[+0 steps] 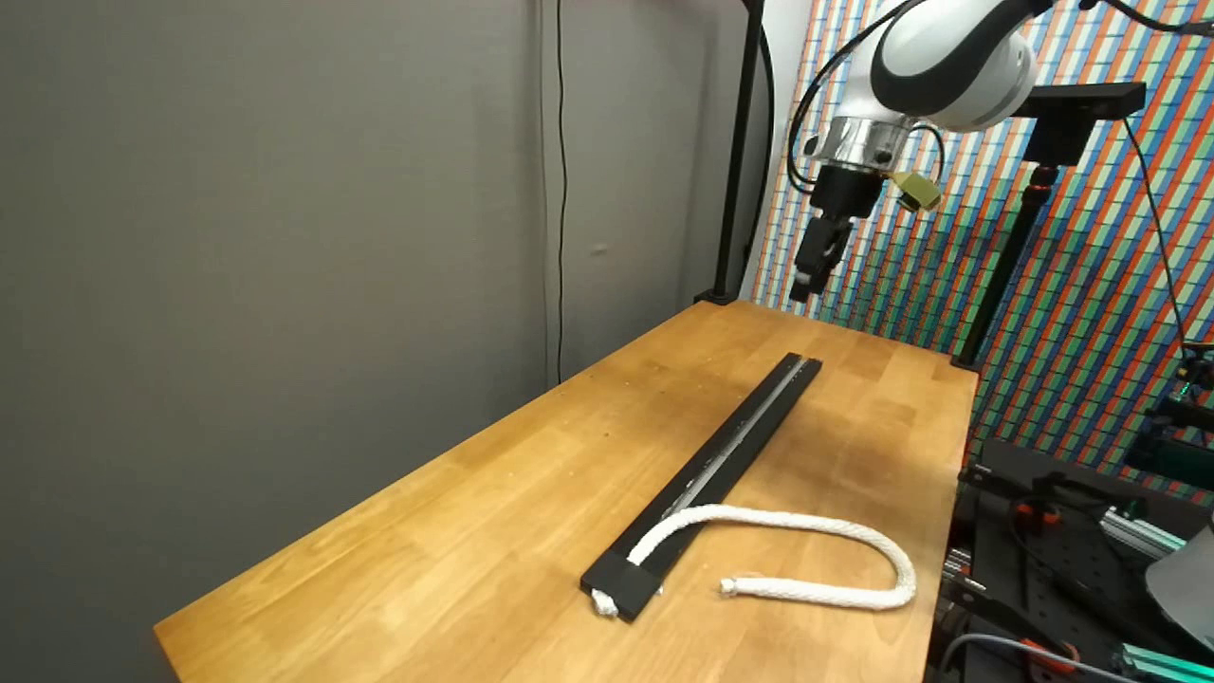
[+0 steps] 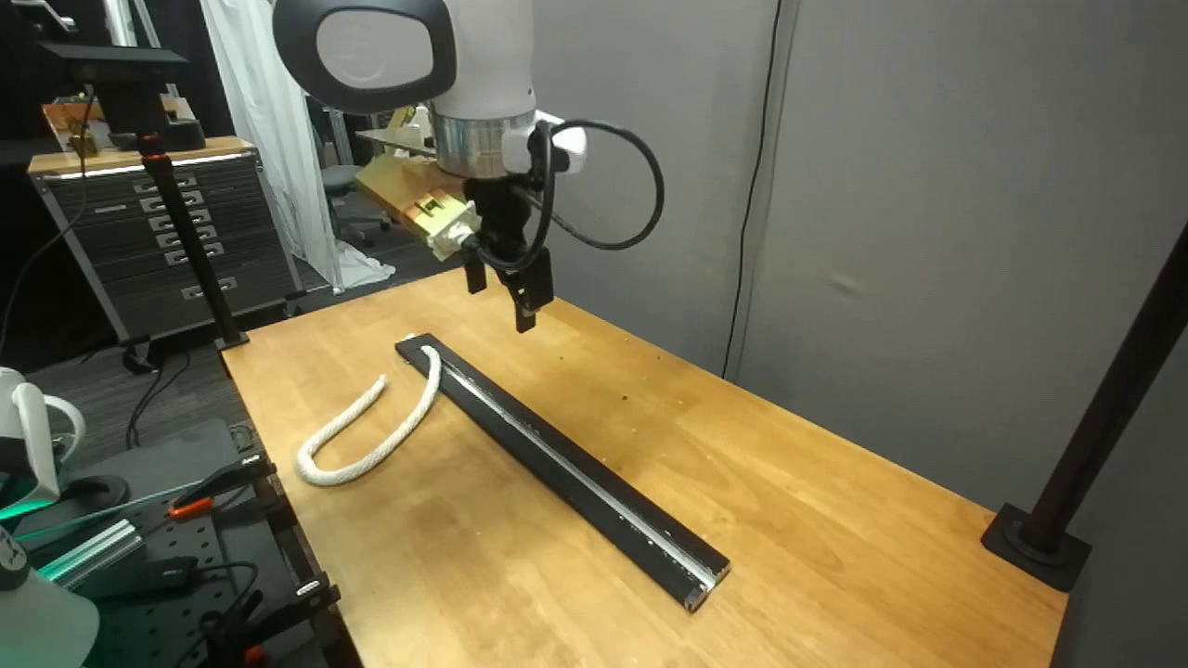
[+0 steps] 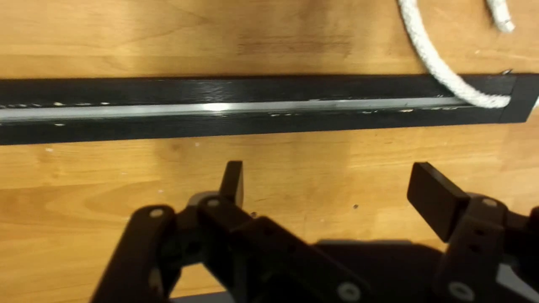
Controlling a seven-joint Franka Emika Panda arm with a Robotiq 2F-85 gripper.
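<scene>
A white rope runs out of one end of a long black channel that has a pale groove along its middle. The rope's near end is held under the channel's end piece, and the rest curves in a U over the table, its free tip lying apart from the channel. My gripper hangs well above the table. In the wrist view the fingers stand wide apart, only bare wood showing below the gap. The channel crosses that view just beyond them, touching neither finger.
The wooden table is otherwise clear around the channel. Black posts rise at its corners, and a grey wall borders one long side. A cart with tools stands along the other side.
</scene>
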